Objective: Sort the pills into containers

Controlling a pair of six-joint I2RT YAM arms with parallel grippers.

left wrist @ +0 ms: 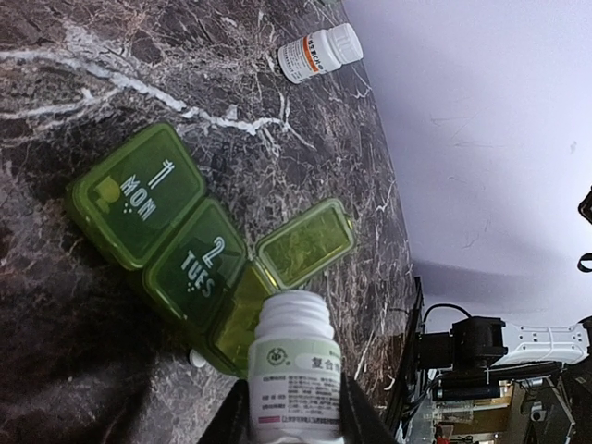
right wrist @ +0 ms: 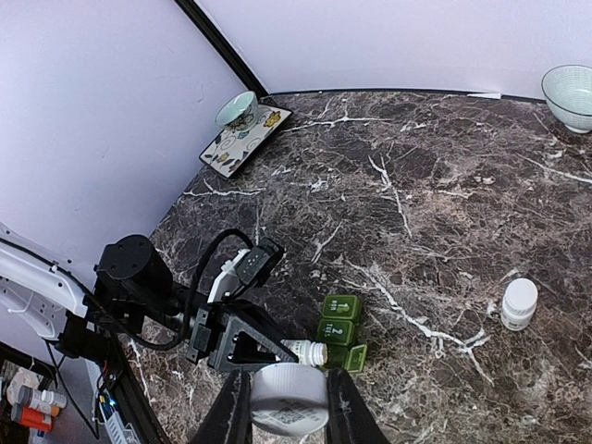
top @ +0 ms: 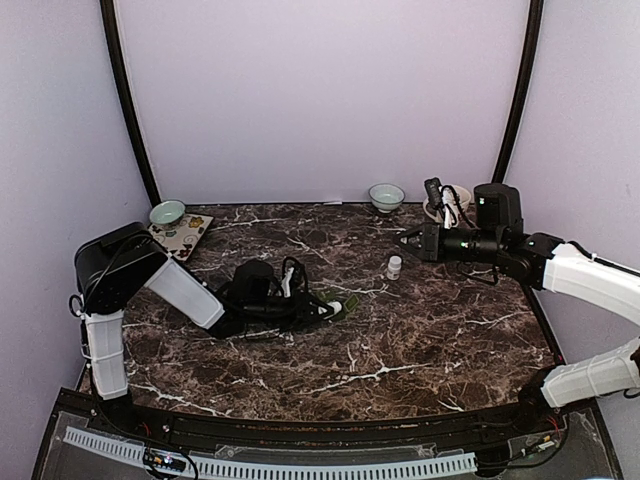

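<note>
My left gripper is shut on a white pill bottle, its neck pointing over the green pill box. Lids marked MON and TUES are closed on that box, while the third compartment has its lid swung open; the bottle partly covers it. Something yellowish shows inside MON. A small white pill-like thing lies beside the box. Up at the right, my right gripper is shut on a round white cap. Another white bottle, capped, stands on the table.
One pale bowl stands at the back, another bowl by a patterned tray at the back left. A further bowl is partly behind the right gripper. The table's front middle is clear.
</note>
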